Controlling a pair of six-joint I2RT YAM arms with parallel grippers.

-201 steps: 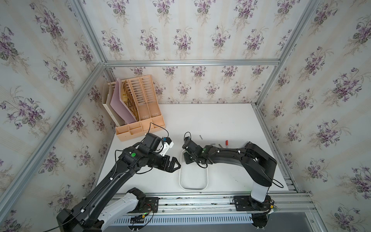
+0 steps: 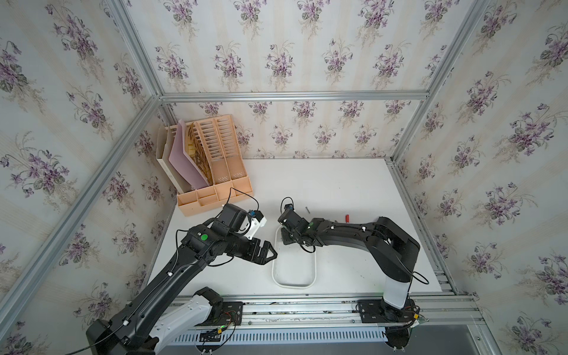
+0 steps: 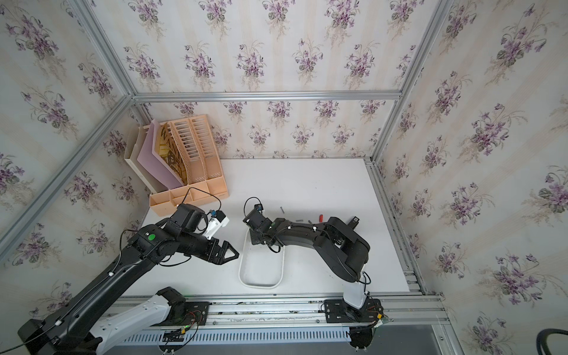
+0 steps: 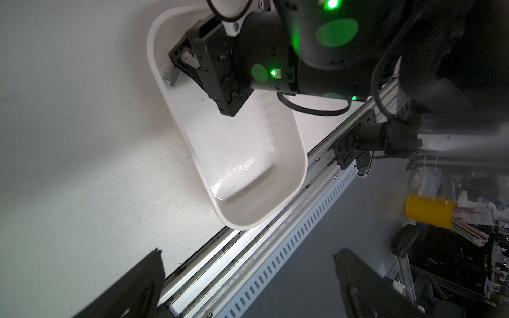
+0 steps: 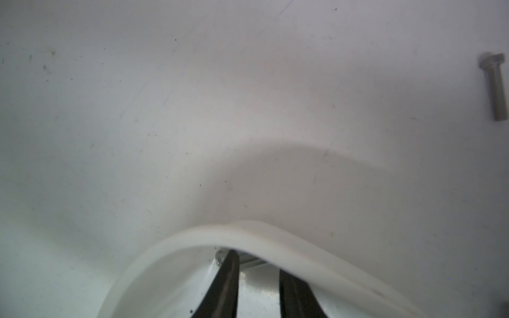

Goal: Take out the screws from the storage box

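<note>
The white storage box [image 2: 294,286] stands near the table's front edge, its far end partly hidden beneath my right arm. Silver screws [image 4: 172,76] lie inside against that far end; how many cannot be made out. My right gripper is open and reaches down into the box over them, fingers on either side of the screws and close to the rim, with nothing clearly held. To the left of the box, above the table, my left gripper hangs open and empty. One screw [image 5: 496,87] lies outside on the table beyond the box.
A wooden organizer [image 2: 207,195] with folders fills the back left. Right of the box lie a red item [image 2: 347,218] and a dark object [image 3: 353,222], partly behind the right arm. The table's back middle is clear.
The box has shifted slightly back and left since one second ago. My right gripper has moved a little, staying at the box's far end. Its fingers closed at the silver screws inside the box, caught none and opened again. The left arm has not moved.
</note>
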